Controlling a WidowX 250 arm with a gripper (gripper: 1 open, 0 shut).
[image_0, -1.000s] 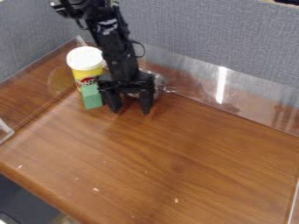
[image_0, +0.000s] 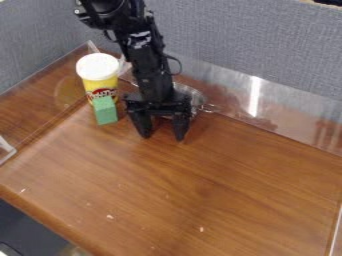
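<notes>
My black gripper (image_0: 162, 126) points down at the wooden tabletop near the back, its two fingers apart with no object visible between them. Just left of it stand a green block (image_0: 104, 110) and, behind that, a yellow tub (image_0: 98, 75) with a white lid and red lettering. A shiny metal object (image_0: 195, 97) lies behind the gripper, mostly hidden by it.
The wooden table (image_0: 187, 200) is clear across its front and right. A transparent barrier (image_0: 271, 110) and grey padded walls (image_0: 254, 40) bound the back, with another clear panel along the left.
My gripper has shifted slightly to the right, away from the tub and green block, which look unmoved.
</notes>
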